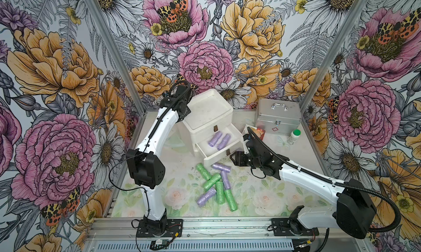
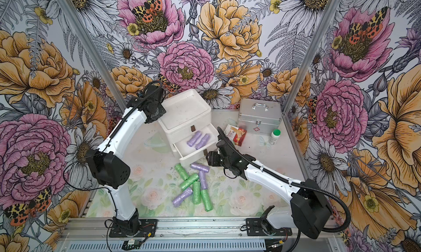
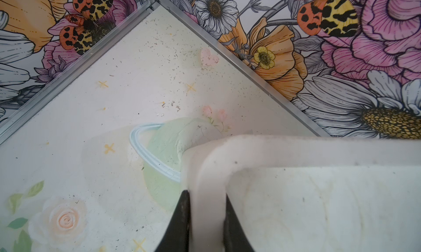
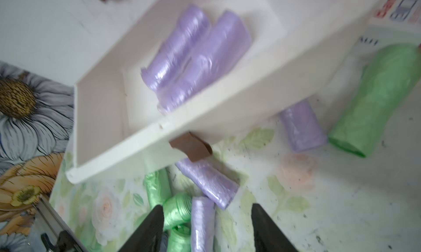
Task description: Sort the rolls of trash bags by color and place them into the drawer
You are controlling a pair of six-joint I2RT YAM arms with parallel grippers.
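Note:
In the white drawer (image 4: 98, 120) two purple rolls (image 4: 175, 46) lie side by side. Below it on the table lie several green rolls (image 1: 230, 199) and purple rolls (image 1: 206, 197) in a mixed group. In the right wrist view another purple roll (image 4: 302, 127) and a green roll (image 4: 372, 100) lie beside the drawer. My left gripper is shut on the corner rim of the white storage box (image 3: 280, 149). My right gripper stands open just outside the drawer's front, with nothing held; rolls appear beyond its fingers.
A metal case (image 1: 277, 116), a red-and-white packet (image 2: 236, 133) and a green-capped bottle (image 1: 293, 138) occupy the back right. The table's right front is clear apart from my right arm above it.

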